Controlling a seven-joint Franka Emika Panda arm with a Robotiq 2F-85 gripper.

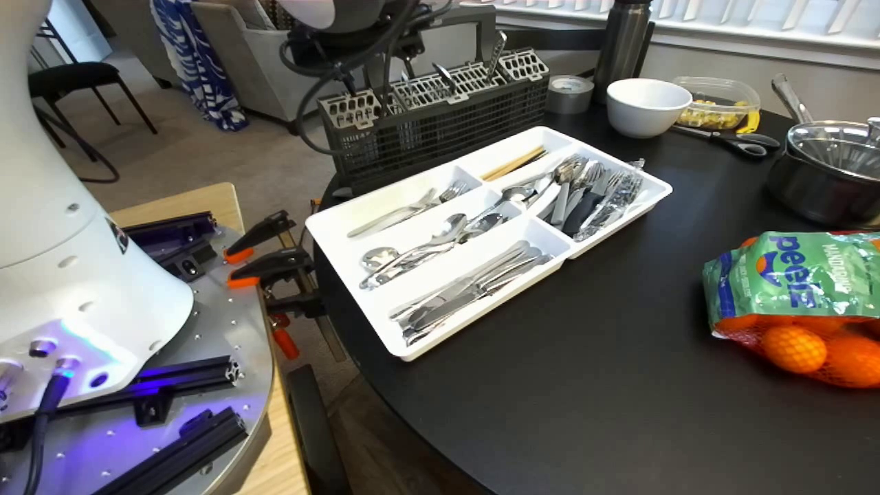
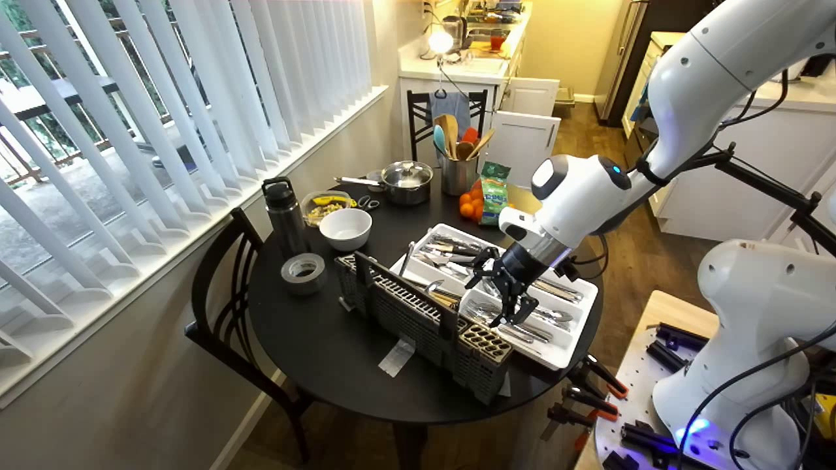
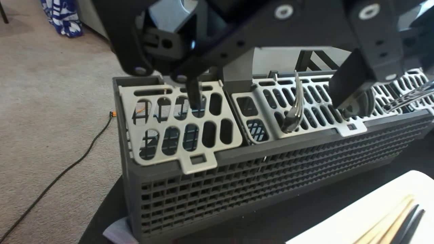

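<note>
My gripper stands open above the grey cutlery basket (image 3: 264,175), with a wide gap between its fingers. One finger hangs over the slotted lid at the basket's near end; the other is over the middle lid. A metal utensil (image 3: 296,107), seemingly a fork, stands in the basket, seen between the fingers in the wrist view. Farther right, another utensil (image 3: 411,97) leans from the slots. The white cutlery tray (image 1: 363,216) beside the basket holds spoons, forks and knives sorted in compartments.
On the round black table (image 1: 627,379) are a bag of mandarins (image 1: 792,276), a white bowl (image 1: 647,107), a roll of tape (image 1: 569,93), a dark bottle (image 1: 623,49) and a pot (image 1: 829,181). The basket's tall handle (image 1: 487,33) rises near the gripper. Open table lies in front of the tray.
</note>
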